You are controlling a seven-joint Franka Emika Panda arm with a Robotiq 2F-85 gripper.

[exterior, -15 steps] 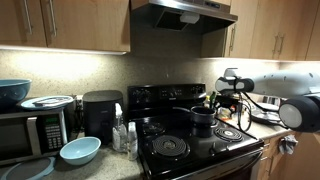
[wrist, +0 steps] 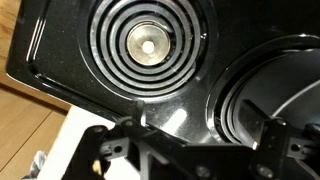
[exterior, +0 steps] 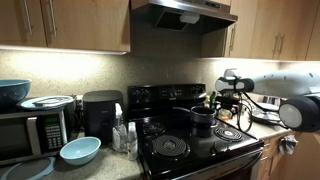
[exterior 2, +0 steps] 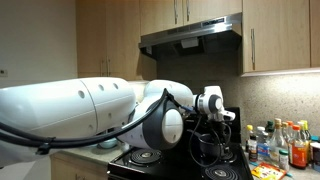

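A dark pot (exterior: 203,116) stands on the black stove (exterior: 172,166), toward its back right. In the wrist view part of the pot (wrist: 290,100) fills the right side, with its dark inside showing. My gripper is over the stove, its two dark fingers apart and nothing visible between them. The pot lies beside and partly under the right finger (wrist: 252,120); whether they touch cannot be told. An empty coil burner (wrist: 148,45) shows beyond the fingers. In exterior view 2 the gripper is small and dark against the pot (exterior 2: 212,145).
Several bottles (exterior 2: 299,150) crowd the counter right of the stove. Left of it stand spray bottles (exterior: 120,133), a light blue bowl (exterior: 80,151), a black appliance (exterior: 103,112) and a microwave (exterior: 30,136). A range hood (exterior: 182,17) hangs above. The front left burner (exterior: 170,147) is bare.
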